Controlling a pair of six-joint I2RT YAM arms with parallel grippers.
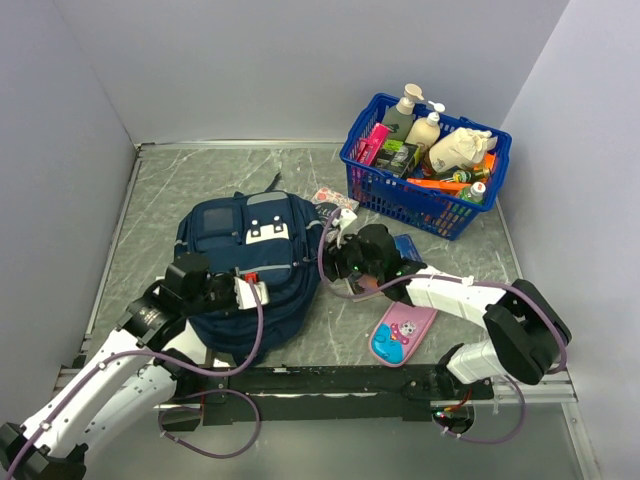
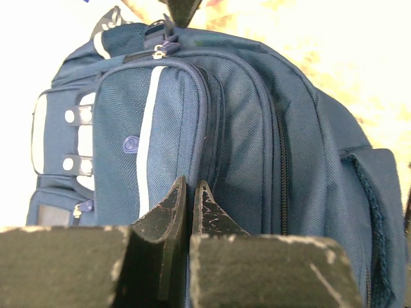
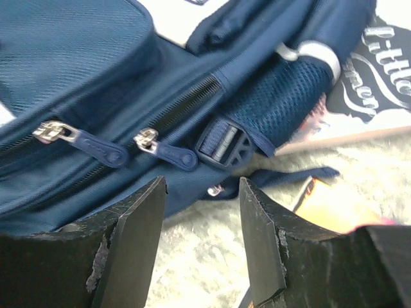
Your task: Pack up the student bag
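The navy backpack (image 1: 275,235) lies on the floor, partly covered by both arms in the top view. My left gripper is shut on a fold of its front pocket (image 2: 170,122), beside a white stripe. Over the bag's right side, my right gripper stands open with nothing between its fingers. In front of it, two zip pulls (image 3: 168,153) hang along a zipper, and a black buckle (image 3: 225,142) sits close by. To the right on the floor lies a pink and blue pencil case (image 1: 404,331). A book is mostly hidden under the right arm.
A blue basket (image 1: 405,200) full of bottles and boxes stands at the back right. A small patterned item (image 1: 335,198) lies by the bag's upper right. White sheets show under the left arm. Floor is free at the back left.
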